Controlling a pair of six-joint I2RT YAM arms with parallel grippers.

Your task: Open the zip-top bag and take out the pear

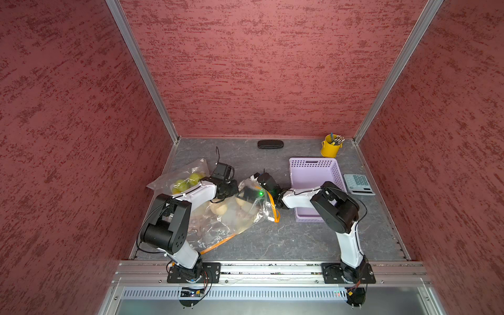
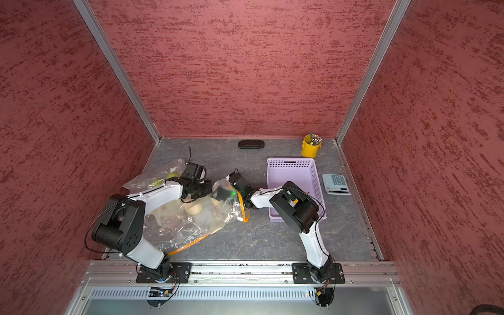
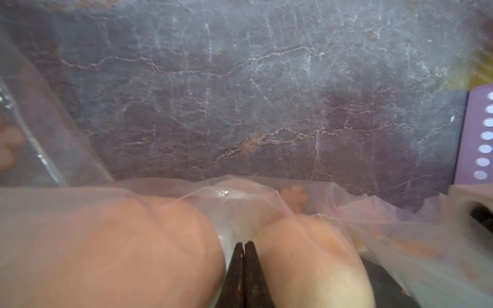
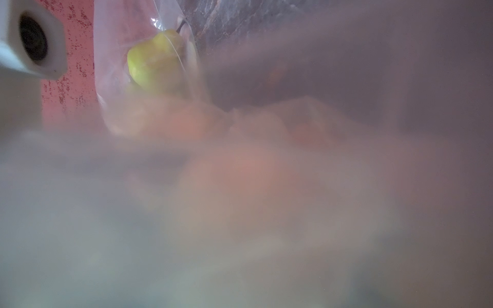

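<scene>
A large clear zip top bag [image 1: 210,236] with orange zip strips lies across the left half of the table. Green pears [image 1: 180,185] show through plastic at its back left; one pear [image 4: 154,61] is visible in the right wrist view. Paler round fruits [image 1: 218,208] rest nearer the middle. My left gripper is shut between two pale fruits [image 3: 313,261], with no fruit between its fingers; any thin film there is unclear. My right gripper [image 1: 252,195] is at the bag's orange-edged right end, behind clear film. Haze covers the right wrist view, and its fingers cannot be made out.
A lilac basket [image 1: 294,163] stands on the right, under the right forearm. Beyond it are a calculator [image 1: 359,183] and a yellow bucket [image 1: 329,150] of utensils. A black case [image 1: 270,144] lies at the back. Bare table shows at the front centre.
</scene>
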